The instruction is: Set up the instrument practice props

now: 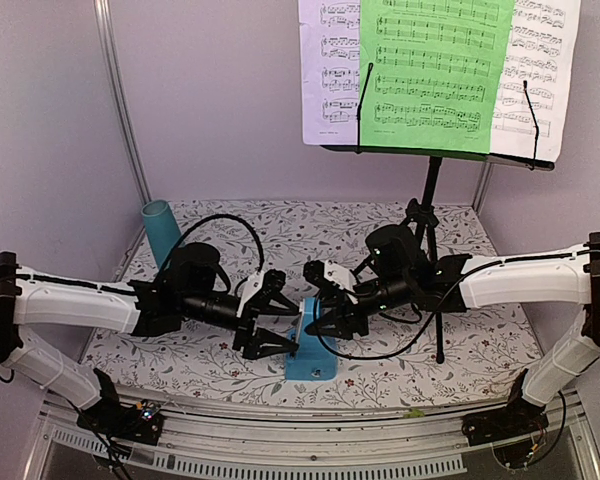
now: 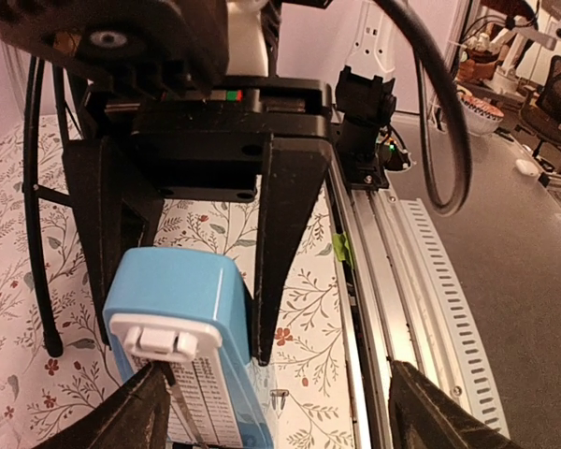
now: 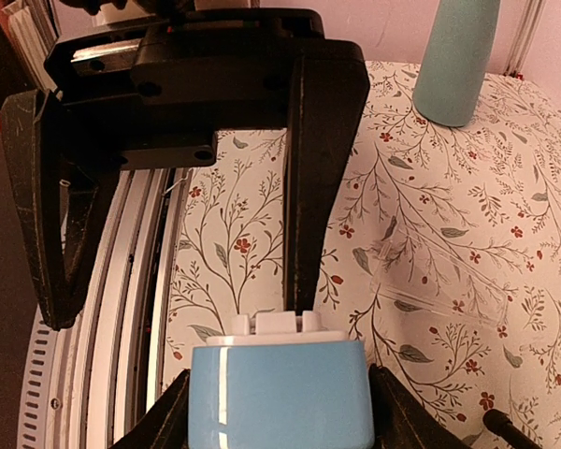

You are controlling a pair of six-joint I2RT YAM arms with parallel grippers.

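Note:
The blue metronome (image 1: 310, 362) with a white face stands upright near the table's front middle. My right gripper (image 1: 324, 324) is shut on its upper part; the right wrist view has its blue back (image 3: 280, 398) between the fingers. From the left, my open left gripper (image 1: 294, 330) reaches toward the face. The left wrist view shows the white face (image 2: 210, 388) between its wide-spread fingers, nearer one (image 2: 136, 421). One left fingertip is close behind the metronome's top in the right wrist view; contact cannot be told. The pendulum rod is hard to make out.
A black music stand (image 1: 430, 190) bearing sheet music (image 1: 435, 75) rises at the back right. A teal cylinder (image 1: 162, 235) stands at the back left. A clear flat piece (image 3: 439, 276) lies on the patterned table. The table's back middle is free.

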